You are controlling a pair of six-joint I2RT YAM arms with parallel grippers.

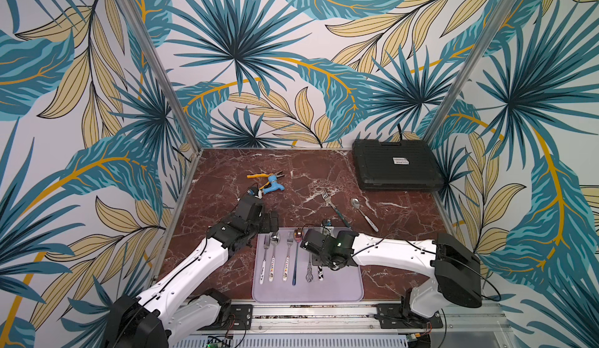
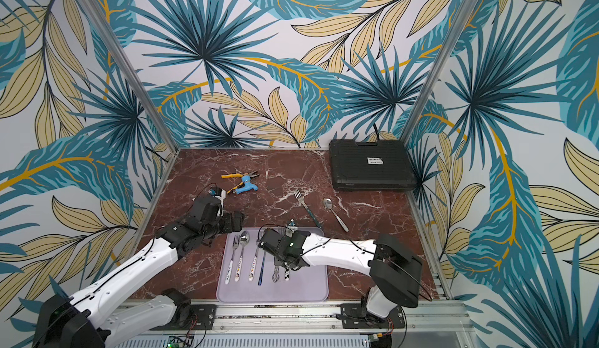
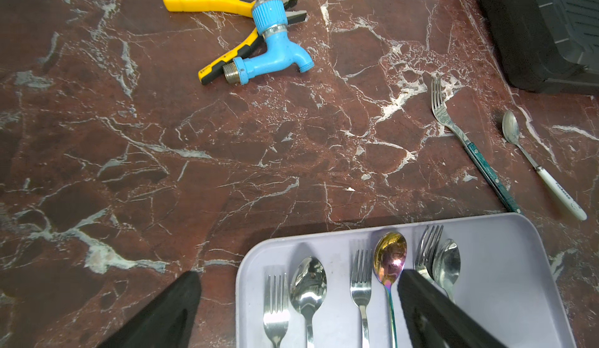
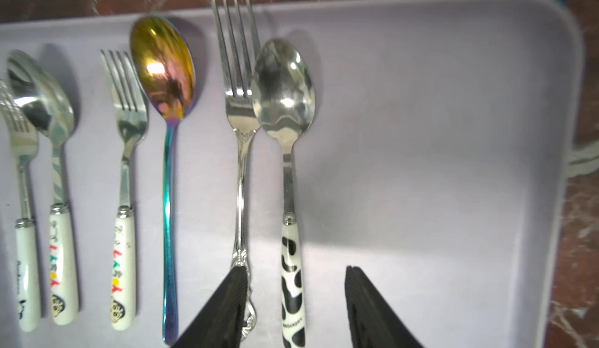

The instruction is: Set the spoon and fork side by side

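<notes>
On the lilac tray (image 4: 436,160) lies a cow-patterned spoon (image 4: 292,273), its bowl overlapping the edge of an ornate silver fork (image 4: 242,179) on its left. My right gripper is open above their handles, holding nothing. Further left on the tray are a rainbow spoon (image 4: 167,223) and several white-handled forks and spoons. Beyond the tray, on the marble table, lie a green-handled fork (image 3: 477,157) and a white-handled spoon (image 3: 546,173), apart from each other. My left gripper hangs open and empty near the tray's left far corner.
A blue tap (image 3: 271,54) lies against yellow pliers (image 3: 209,3) at the back left. The black case (image 1: 399,164) occupies the back right. The tray's right part is bare, and the table's middle is free.
</notes>
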